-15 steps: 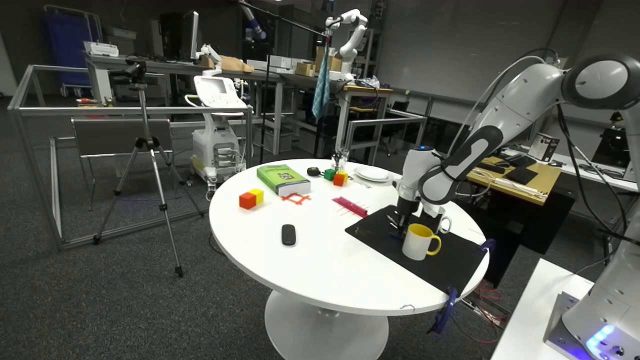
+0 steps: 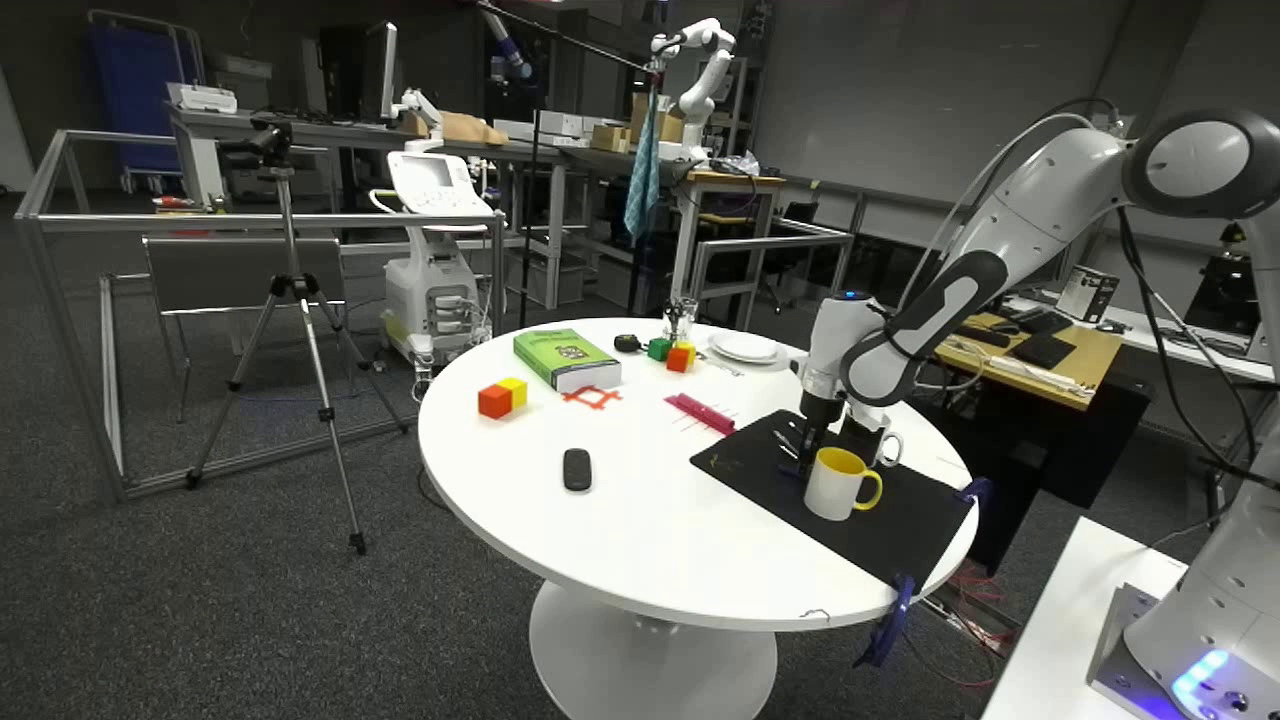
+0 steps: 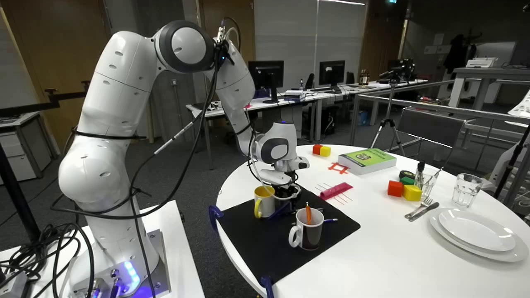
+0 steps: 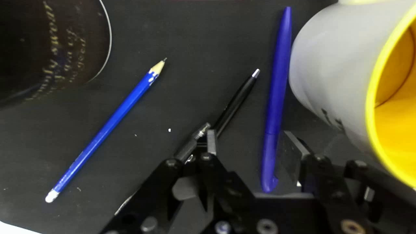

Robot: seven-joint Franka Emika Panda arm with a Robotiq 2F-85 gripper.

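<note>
My gripper is open, low over a black mat (image 3: pixel 248 243). In the wrist view a dark blue pen (image 4: pixel 275 89) lies lengthwise between its fingers, closer to the right one; I cannot tell whether they touch. Under the left finger lie a black pen (image 4: pixel 238 100) with a silver tip and a second dark pen (image 4: pixel 189 145), partly hidden. A blue pencil (image 4: pixel 107 126) rests farther left. The white mug with yellow inside (image 4: pixel 335 66) stands close by the right finger. Across the mat, a dark mug with a white handle (image 3: pixel 309 234) holds an orange pencil (image 3: pixel 308 213).
Blue clamps (image 2: pixel 888 624) grip the mat at the table's edge. Elsewhere on the white table (image 2: pixel 672 540) are a green book (image 2: pixel 564 356), coloured cubes (image 2: pixel 494 401), a pink strip (image 2: pixel 705 414), plates (image 3: pixel 472 231) and glasses (image 3: pixel 467 190). The table's near left is mostly clear.
The gripper and the arm's end have shifted slightly to the right in exterior view 1. Both mugs and the other table objects stand where they were.
</note>
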